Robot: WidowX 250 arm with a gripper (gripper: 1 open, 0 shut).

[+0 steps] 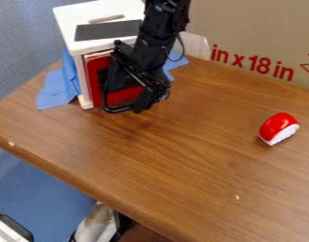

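My black gripper is down in front of a red-fronted box with a white top and a dark grey strip on it. The gripper's fingers are against the red front; whether they are open or shut is unclear. A red and white rounded object lies at the right of the wooden table.
A blue cloth lies by the box's left side. A cardboard sheet stands behind the table. The middle and front of the table are clear. The table's left edge drops to a blue floor.
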